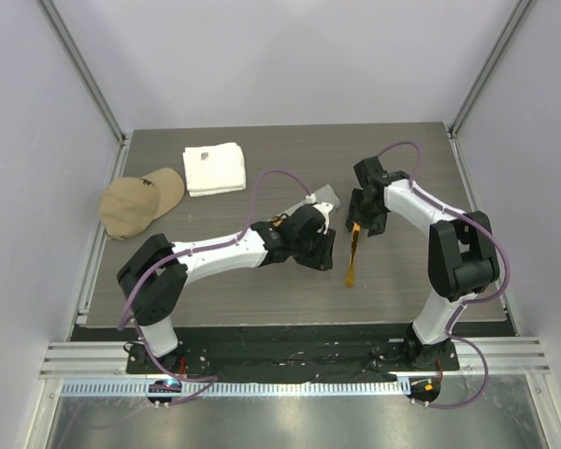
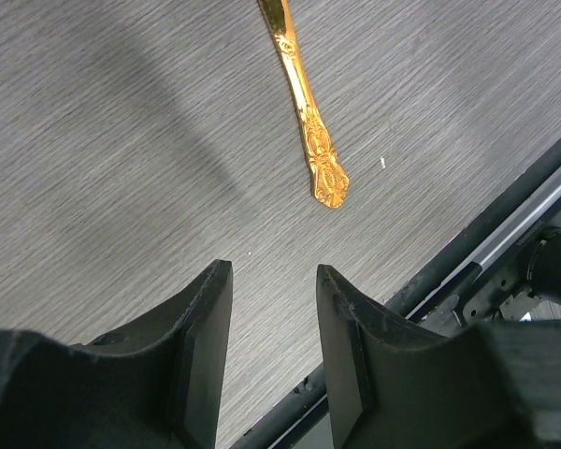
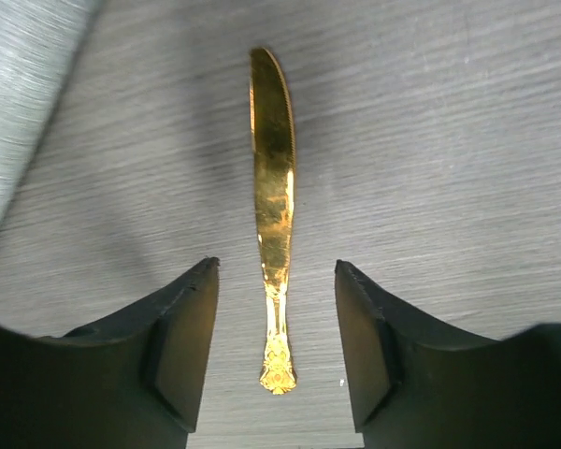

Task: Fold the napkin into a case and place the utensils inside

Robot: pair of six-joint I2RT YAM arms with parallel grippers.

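Observation:
A gold knife [image 1: 352, 262] lies on the table, running front to back, and shows whole in the right wrist view [image 3: 275, 224]. My right gripper hovers over it, fingers apart on either side, holding nothing. My left gripper stands open just left of the knife in the top view, with the knife's handle [image 2: 320, 159] ahead of its fingers. A grey cloth [image 3: 14, 75], apparently the napkin, lies behind the left arm, mostly covered by it in the top view, with some gold beside it.
A tan cap [image 1: 131, 206] and a stack of white cloths [image 1: 215, 168] lie at the back left. The table's front edge [image 1: 290, 325] is close to my left gripper. The back of the table is mostly clear.

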